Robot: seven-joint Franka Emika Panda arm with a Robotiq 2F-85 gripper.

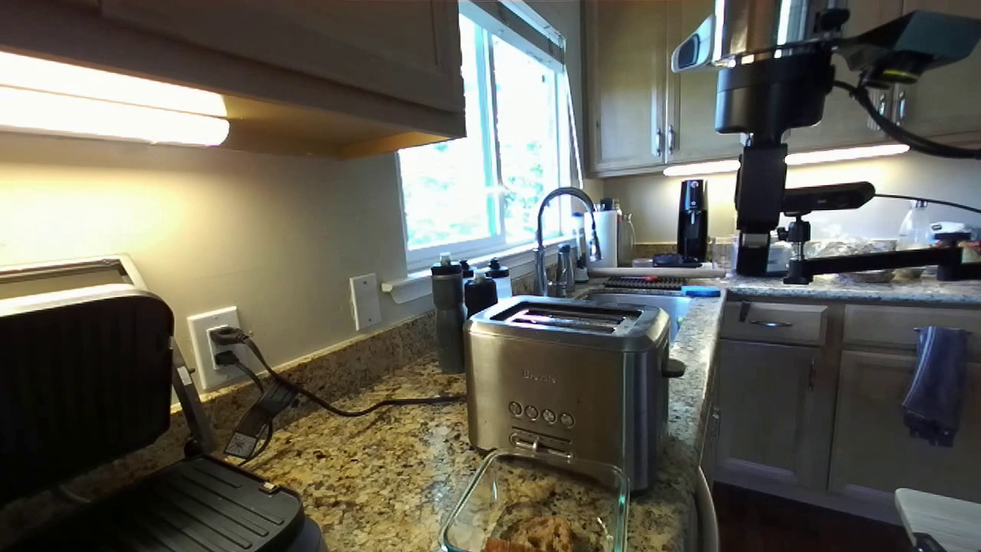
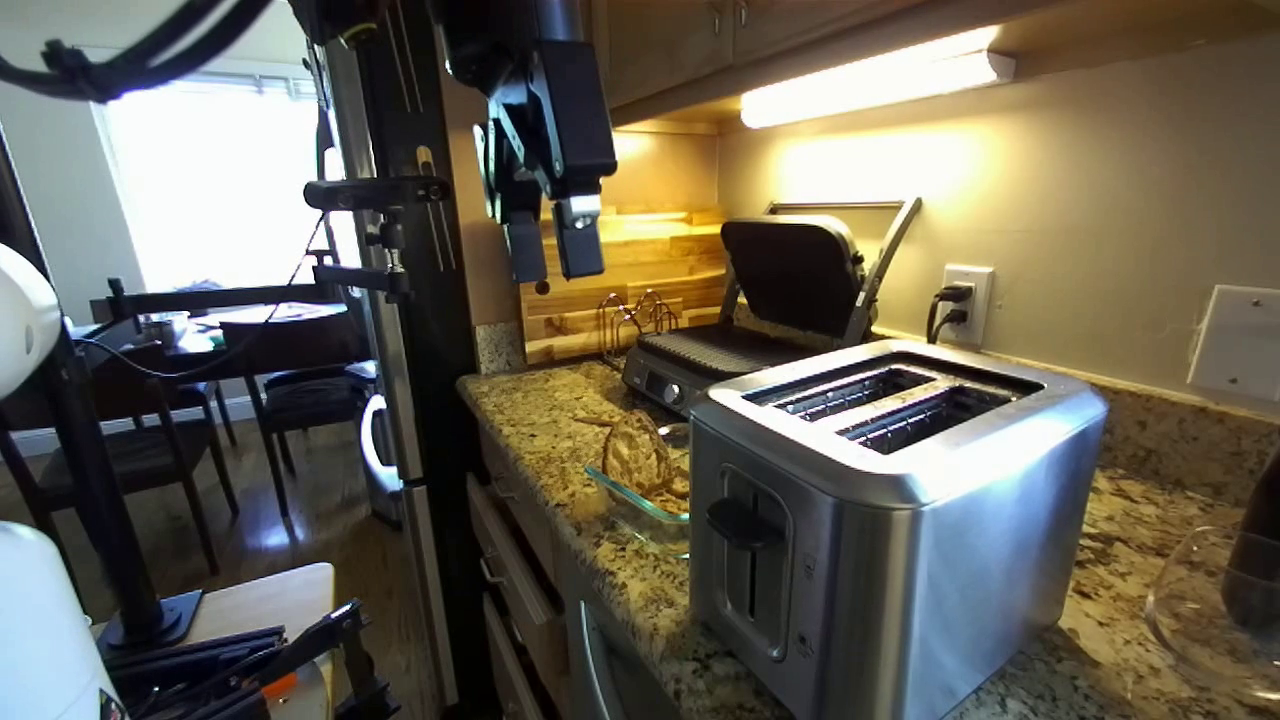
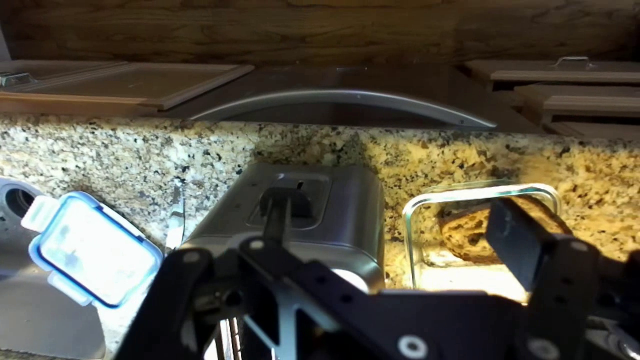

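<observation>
On the counter stands a steel two-slot toaster [image 1: 552,395], its slots empty in exterior view 2 and its black lever [image 2: 744,524] on the end face. Beside it is a glass dish [image 3: 480,193] holding bread [image 3: 468,234]; more slices [image 2: 636,450] lean up above the dish's rim. My gripper [image 2: 553,248] hangs open, fingers pointing down, well above the counter, with nothing between them. In the wrist view one finger [image 3: 279,223] overlaps the toaster's lever side, while the other partly hides the bread.
An open contact grill [image 2: 792,288] sits against the wall beyond the dish. Bottles [image 1: 448,313] stand behind the toaster. A blue-rimmed lid [image 3: 99,249] lies by the sink edge. A toaster cord [image 1: 368,405] runs to the wall outlet. Counter is bare along its front edge.
</observation>
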